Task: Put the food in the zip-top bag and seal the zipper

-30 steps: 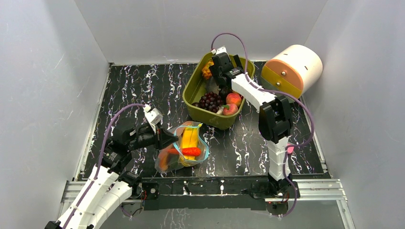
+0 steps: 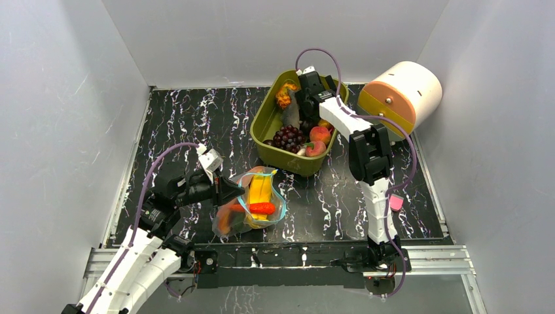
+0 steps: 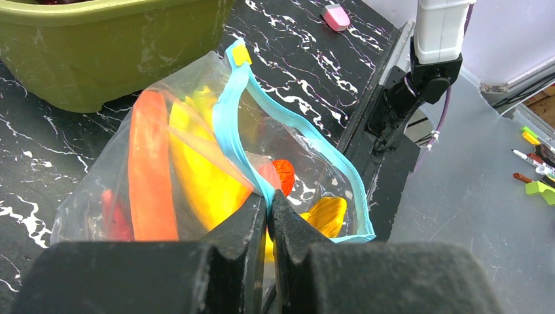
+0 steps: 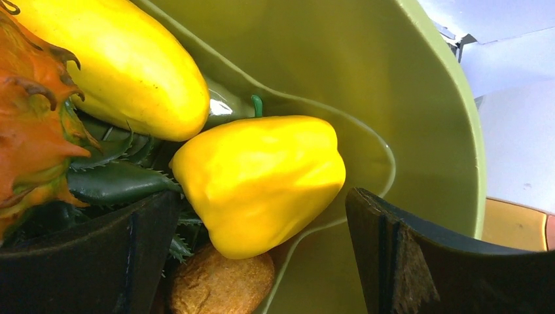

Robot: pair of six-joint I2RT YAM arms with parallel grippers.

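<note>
The clear zip bag (image 3: 291,116) has a light blue zipper rim and stands open on the table. Inside it show a carrot (image 3: 149,163), a yellow fruit (image 3: 196,170) and a red item (image 2: 262,208). My left gripper is shut on the near edge of the bag's zipper rim. At the far side my right gripper is down in the green bin (image 4: 438,85), open. Between its fingers and slightly ahead of them lies a yellow bell pepper (image 4: 262,176), not gripped.
Around the pepper are a long yellow vegetable (image 4: 131,65), a spiky orange fruit (image 4: 33,118) and a brown potato-like item (image 4: 222,281). Grapes (image 2: 288,138) and peaches (image 2: 319,135) sit nearer the bin's front. A bread-box-like container (image 2: 406,95) stands right of the bin; a pink block (image 2: 396,202) lies at the right.
My right gripper has moved a little to the right within the bin. The left arm and the bag look unchanged.
</note>
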